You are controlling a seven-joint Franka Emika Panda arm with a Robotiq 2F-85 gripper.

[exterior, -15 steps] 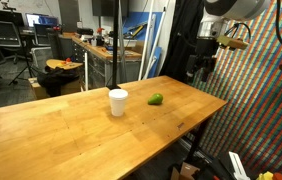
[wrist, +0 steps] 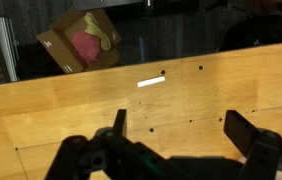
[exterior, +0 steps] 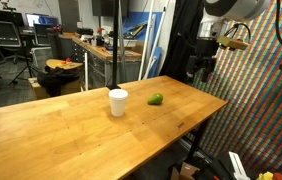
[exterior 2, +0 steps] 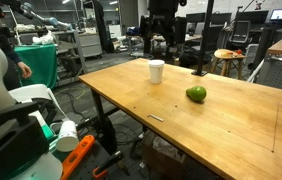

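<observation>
My gripper is open in the wrist view, its two dark fingers wide apart with only bare tabletop between them. In exterior view 1 the gripper [exterior: 200, 72] hangs high over the right end of the wooden table, clear of everything on it. A white cup [exterior: 117, 102] stands upright near the middle of the table. To its right lies a green object [exterior: 155, 99], rounded and perhaps a vegetable; in exterior view 2 the same green object [exterior 2: 196, 93] and the cup [exterior 2: 156, 72] are well apart. Neither shows in the wrist view.
A thin white strip [wrist: 151, 81] lies on the table near one edge. Beyond that edge, on the floor, is an open cardboard box [wrist: 79, 42] with reddish contents. Most of the tabletop [exterior: 56, 135] is clear.
</observation>
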